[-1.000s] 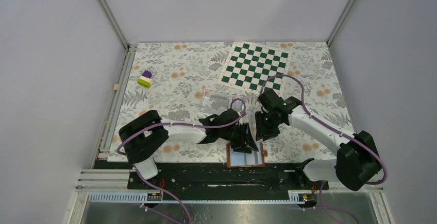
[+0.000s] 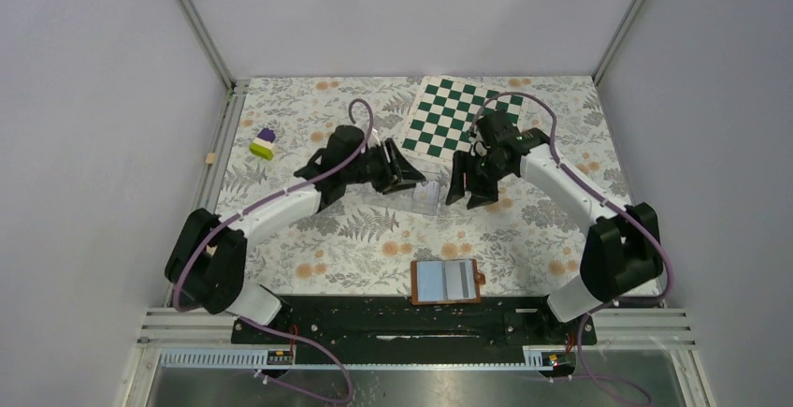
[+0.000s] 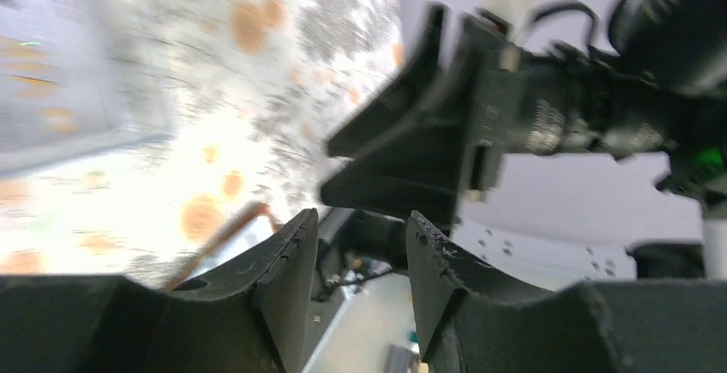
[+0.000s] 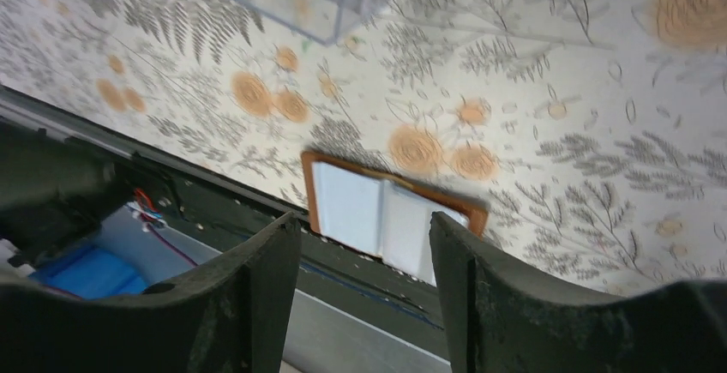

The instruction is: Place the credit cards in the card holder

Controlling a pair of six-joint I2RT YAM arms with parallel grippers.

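The open brown card holder [image 2: 413, 282] lies flat at the table's front edge. Pale card-like panels [image 4: 349, 203] fill both of its halves; how many cards are there I cannot tell. Over the right end of the clear tray [image 2: 397, 203], in the middle of the table, my left gripper [image 2: 408, 181] is open and empty. Just right of that tray, behind the holder, hangs my right gripper [image 2: 465, 203]. Its fingers [image 4: 273, 261] stand apart with nothing between them. A paler rectangle [image 2: 426, 192] shows within the tray; whether it is a card is unclear.
A green and white checkerboard [image 2: 447, 117] lies at the back, partly under the right arm. The small coloured block [image 2: 263, 144] sits far left. Both grippers are close together; the patterned tabletop [image 2: 524, 253] is free at front right.
My left gripper has gone from above the card holder back to the clear tray, leaving the holder uncovered. My right gripper has moved back and slightly left. The holder has not shifted.
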